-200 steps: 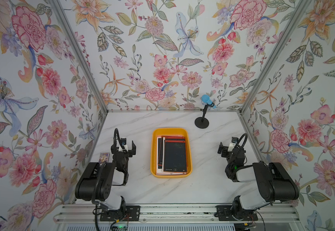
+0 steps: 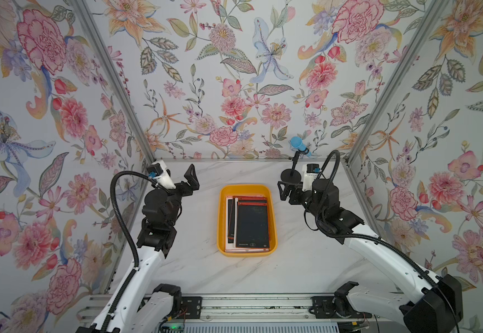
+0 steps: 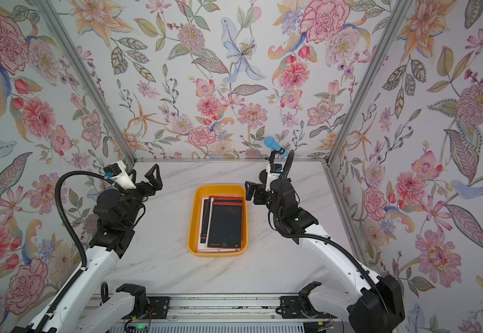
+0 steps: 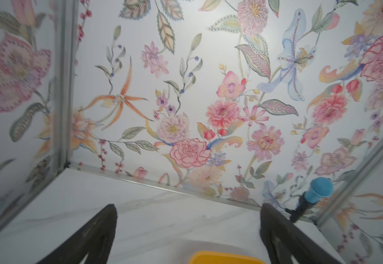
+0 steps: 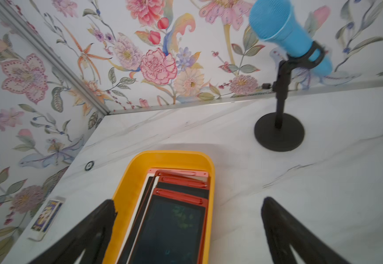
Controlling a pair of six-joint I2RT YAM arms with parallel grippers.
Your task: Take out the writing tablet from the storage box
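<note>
A yellow storage box (image 2: pixel 219 222) stands in the middle of the table. Inside it lie several flat writing tablets in an overlapping stack; the top writing tablet (image 2: pixel 252 224) has a dark screen and a red upper strip. In the right wrist view the box and the top writing tablet (image 5: pixel 169 228) show at the lower left, running out of frame. My right gripper (image 2: pixel 284 192) is open and empty, to the right of the box and raised. To the box's left my left gripper also stands open, nothing between its fingers, with only the box's far rim in its view.
A blue microphone on a black stand (image 5: pixel 279 132) is at the back right, partly behind my right gripper in the top left view. A small card box (image 5: pixel 46 217) lies at the far left. Bare table (image 2: pixel 202 272) surrounds the storage box.
Both arms have reached forward and up from their folded poses. The right gripper has moved left, closer to the box; the left gripper has moved toward the back wall. The box and tablets have stayed put.
</note>
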